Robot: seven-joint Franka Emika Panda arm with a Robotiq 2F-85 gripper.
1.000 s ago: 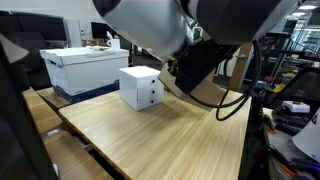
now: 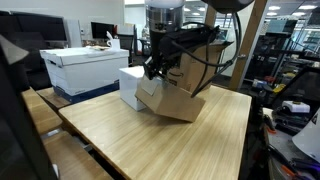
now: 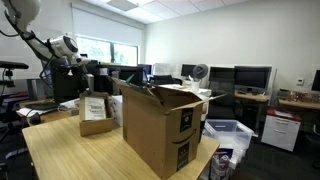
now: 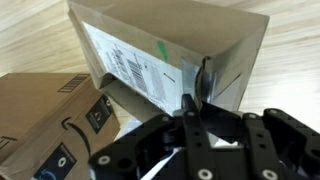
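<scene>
My gripper is shut on the near edge of a small brown cardboard box (image 4: 215,25) with a white printed label (image 4: 135,65) on its side. In the first exterior view this box (image 2: 172,102) leans at a tilt below the arm, over the wooden table (image 2: 150,145). The gripper (image 2: 152,70) is at its upper left edge there. From the second exterior view the labelled box (image 3: 97,110) appears at the far end of the table, under the arm; the gripped edge is too small to make out.
A large open Amazon carton (image 3: 175,135) occupies the table close to the labelled box. A white bin-like box (image 2: 128,88) sits right behind it, and a lidded white box (image 2: 85,68) lies farther back. The front of the table is bare.
The arm has drawn away from the first exterior camera. The labelled box has moved to the front and to the left, now partly covering the white box behind.
</scene>
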